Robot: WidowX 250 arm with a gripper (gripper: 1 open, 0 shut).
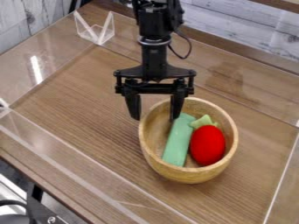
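Observation:
My gripper (155, 105), a black arm reaching down from the top centre, stands open over the upper-left rim of a wooden bowl (163, 169). Its two fingers hang apart, with nothing seen held between them. In the bowl lie a long pale green object (177, 144), a red rounded object (207, 145) on the right, and a small light green piece (200, 121) behind the red one, partly hidden.
The wooden table (70, 122) is clear to the left and right of the bowl. White clear plastic pieces (96, 28) are at the upper left. A white slatted surface lies along the back right.

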